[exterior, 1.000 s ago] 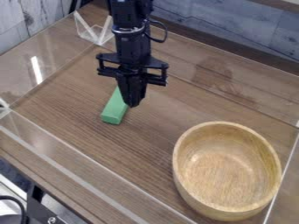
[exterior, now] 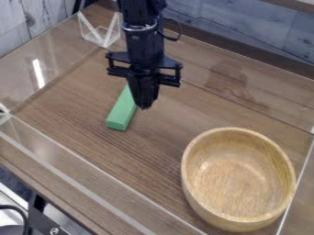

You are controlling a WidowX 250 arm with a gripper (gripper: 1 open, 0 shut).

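The black robot arm hangs from the top centre, its gripper point(exterior: 142, 90) pointing down just right of a green rectangular block point(exterior: 120, 111) lying flat on the wooden table. The upper end of the block is partly hidden behind the gripper. Whether the fingers are open or shut is hard to make out.
A large empty tan bowl point(exterior: 237, 179) sits at the front right of the table. Clear plastic pieces stand at the left edge. A grey wall runs along the back. The middle and back right are bare wood.
The gripper has risen slightly. The green block has stayed where it was.
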